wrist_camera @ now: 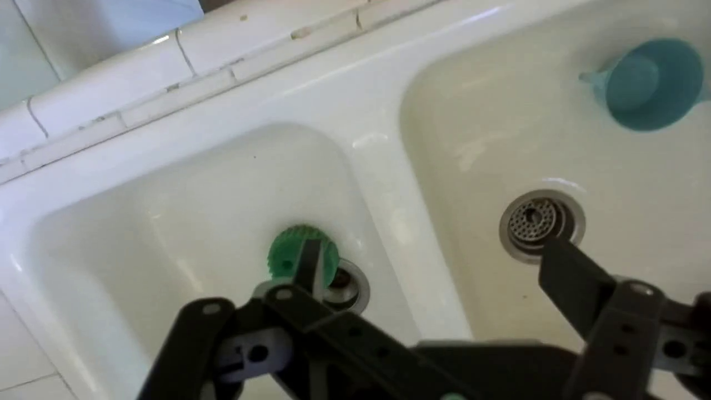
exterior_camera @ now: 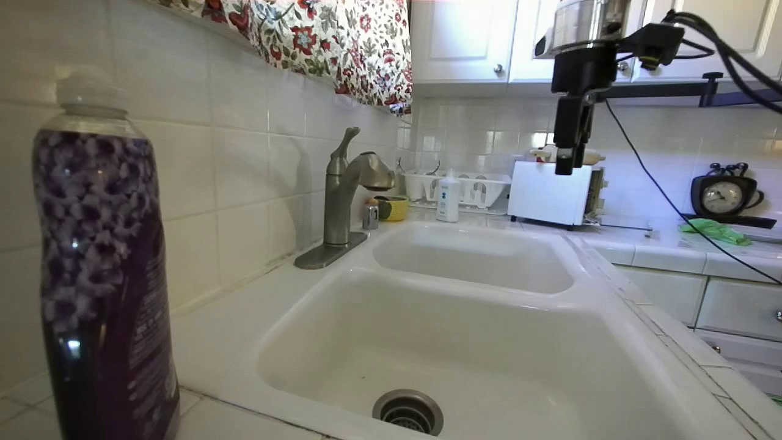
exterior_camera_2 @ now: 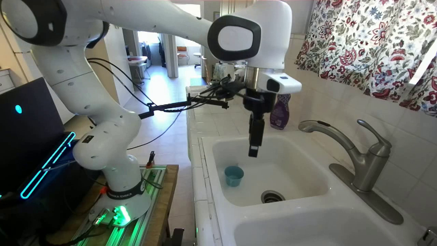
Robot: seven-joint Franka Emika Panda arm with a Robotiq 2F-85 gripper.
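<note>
In the wrist view my gripper is open over the double sink, its two fingers wide apart with nothing between them. A teal cup [wrist_camera: 654, 83] sits in one basin near the far side, apart from the gripper. Beside the drain of the other basin is a round green item [wrist_camera: 303, 253], partly covered by one finger. From the second exterior view, the gripper [exterior_camera_2: 254, 151] points down above the basin holding the cup [exterior_camera_2: 234, 176]. In the first exterior view the gripper [exterior_camera: 572, 162] hangs above counter height, and neither cup nor green item shows.
The metal faucet [exterior_camera_2: 364, 164] rises at the sink's wall side. A purple bottle [exterior_camera: 106, 278] stands on the counter at the near end. Beyond the sink are a white toaster oven [exterior_camera: 550, 190], a dish rack [exterior_camera: 476, 189] and a white bottle [exterior_camera: 448, 198].
</note>
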